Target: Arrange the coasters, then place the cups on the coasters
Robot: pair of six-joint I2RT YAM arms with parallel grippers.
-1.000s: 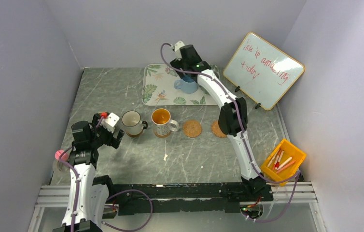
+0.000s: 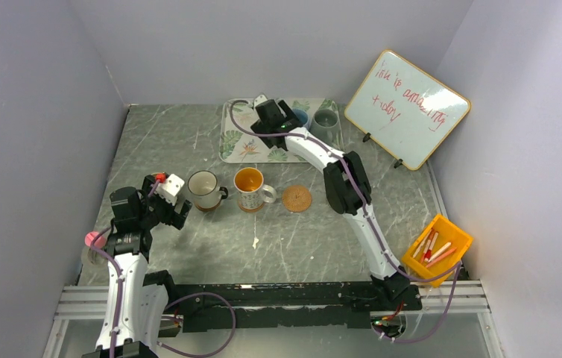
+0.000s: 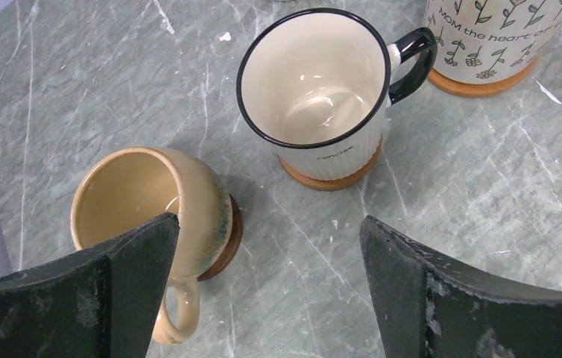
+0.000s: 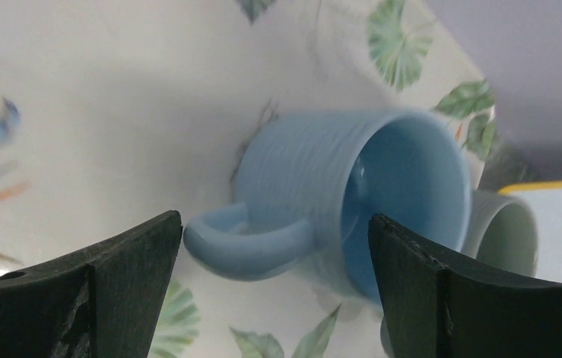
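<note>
A light blue cup (image 4: 293, 164) lies within the right wrist view, its mouth turned toward the right and its handle (image 4: 256, 250) toward the camera. In the top view the right arm covers most of this cup, leaving a bit of blue rim (image 2: 302, 117). My right gripper is open over the tray, with the cup's handle and body appearing between its fingers; contact cannot be told. A bare woven coaster (image 2: 297, 198) rests on the table in front of the tray. My left gripper stands open at the left, holding nothing.
A black-rimmed mug (image 3: 323, 149), a tan mug (image 3: 207, 205) and an orange-lined mug (image 2: 249, 192) stand on coasters. A grey-green cup (image 2: 326, 125) is on the floral tray (image 2: 231, 153). At the right are a whiteboard (image 2: 405, 112) and a yellow bin (image 2: 461, 242).
My right gripper has moved left over the blue cup, now largely covering it. The arm now hides a second bare coaster that showed earlier. The left arm has stayed still.
</note>
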